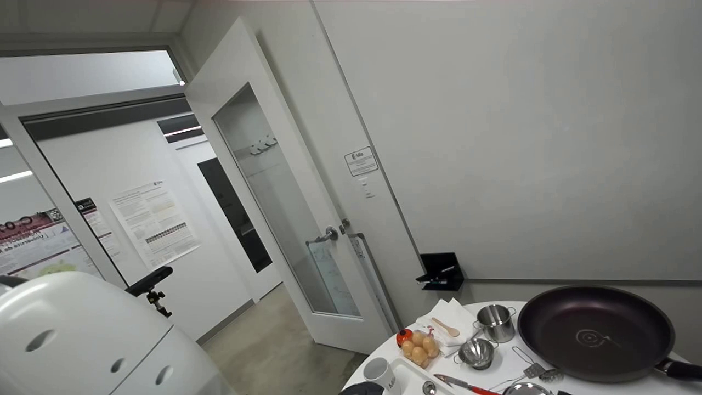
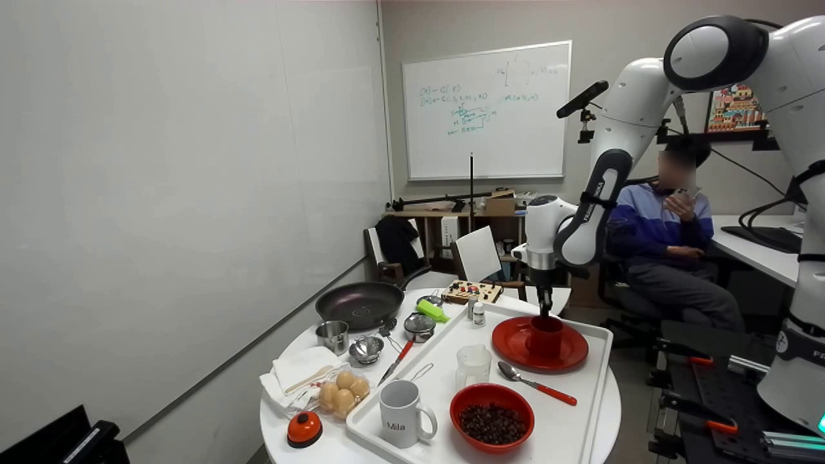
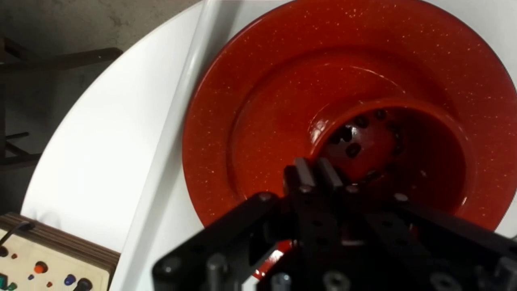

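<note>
In the second exterior view, a red cup (image 2: 546,338) is over the middle of the red plate (image 2: 510,343), on the far right part of the white tray. My gripper (image 2: 545,306) points down at the cup's rim. From the wrist, the gripper appears shut on that rim, one fingertip on either side of the wall. A few dark beans (image 3: 353,150) lie inside the red cup (image 3: 458,140). Whether its base touches the red plate (image 3: 271,87) cannot be told for sure. A red bowl (image 2: 529,417) nearer the camera holds many dark beans.
Close by on the tray stand a clear glass (image 2: 472,365), a white mug (image 2: 400,414) and a red-handled spoon (image 2: 553,392). Small bottles (image 2: 479,314) stand to the left of the plate. Pan (image 2: 359,304), pots and eggs (image 2: 343,394) crowd the table's left side.
</note>
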